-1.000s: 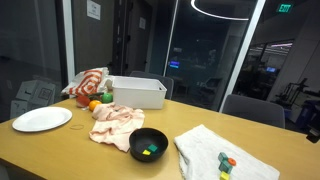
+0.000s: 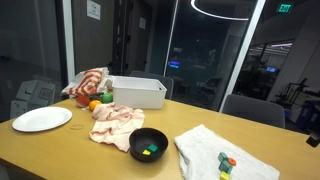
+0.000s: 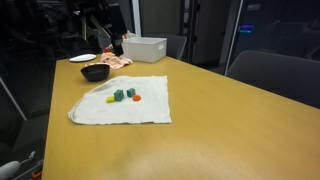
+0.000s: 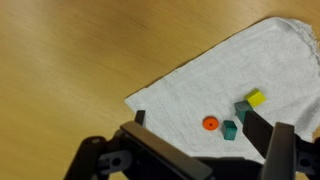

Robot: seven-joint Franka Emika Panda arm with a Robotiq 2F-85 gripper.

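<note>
My gripper stands open above the table in the wrist view, with nothing visible between its fingers. Beneath it a white cloth (image 4: 185,95) lies on the table. On the cloth, close together, are a yellow block (image 4: 255,97), two green blocks (image 4: 229,130) and an orange-red round piece (image 4: 210,123). A black bowl (image 2: 148,146) sits beside the cloth, holding small yellow and blue-green pieces. Exterior view 2 has the dark arm (image 3: 97,18) at the top, over the bowl's side of the table. Only a dark bit of it enters exterior view 1 at the right edge.
Behind the bowl lies a crumpled pink cloth (image 2: 117,127). A white bin (image 2: 139,95), a striped bag (image 2: 88,82) and an orange fruit (image 2: 94,105) are farther back. A white plate (image 2: 42,119) is at the left. Bare table (image 3: 230,125) stretches to the right in exterior view 2.
</note>
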